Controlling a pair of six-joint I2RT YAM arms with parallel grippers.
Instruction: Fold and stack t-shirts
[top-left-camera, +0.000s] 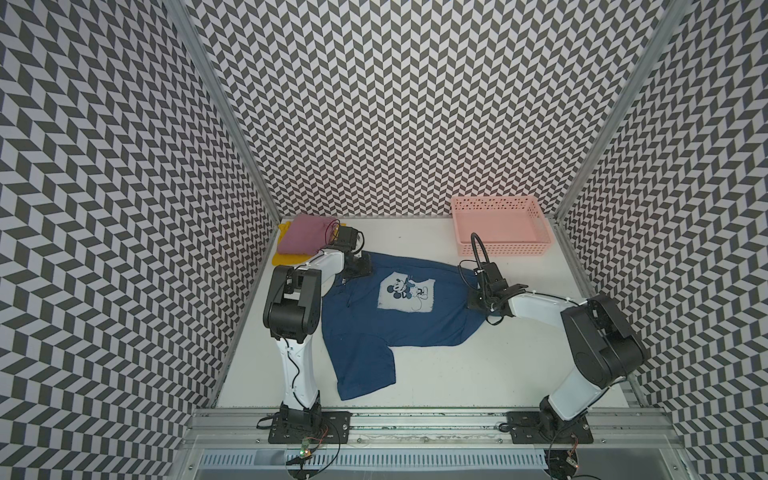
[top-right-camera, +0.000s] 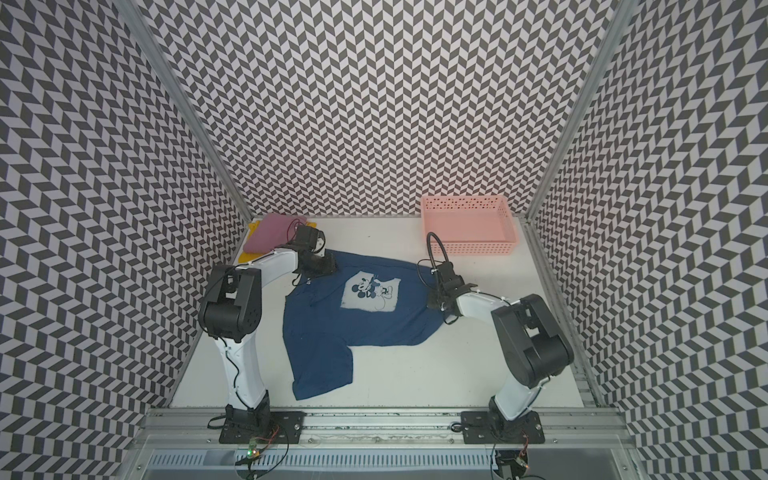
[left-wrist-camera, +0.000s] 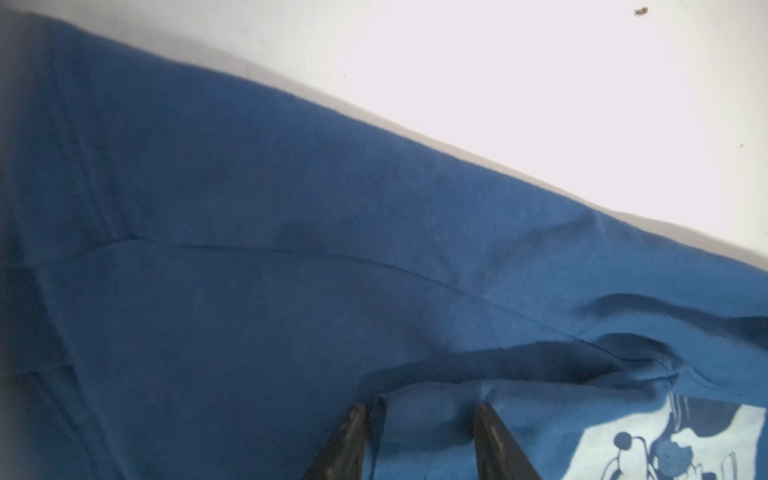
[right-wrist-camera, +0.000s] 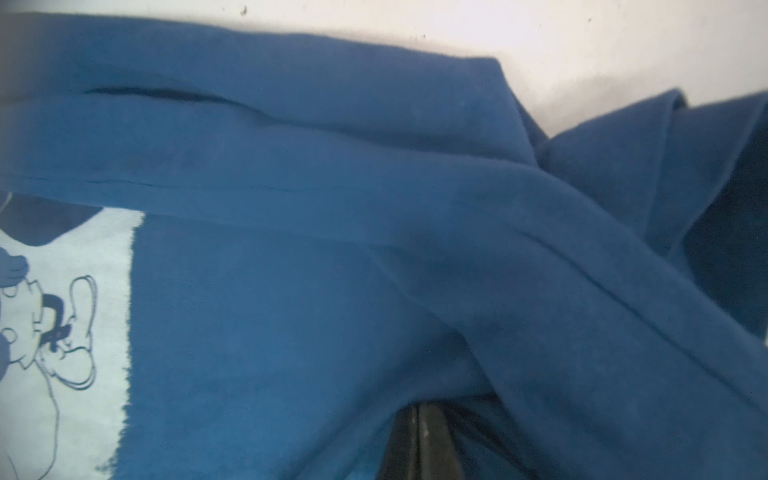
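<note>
A blue t-shirt (top-left-camera: 360, 320) with a white cartoon print (top-left-camera: 406, 293) lies on the table, its far side folded inward and one sleeve (top-left-camera: 364, 369) spread toward the front. Over its far left part is my left gripper, fingers apart, with a raised ridge of blue cloth showing between and beyond them. Whether it grips that ridge is unclear. At the shirt's right end, my right gripper is shut, fingertips together in a crease of the fabric. Cloth bunches around them; any layer pinched there is too thin to make out.
Folded purple cloth (top-left-camera: 306, 233) rests on folded yellow cloth (top-left-camera: 286, 259) at the back left, close to my left arm. An empty pink basket (top-left-camera: 504, 248) stands at the back right. White table (top-left-camera: 456, 376) is bare in front of the shirt's right half.
</note>
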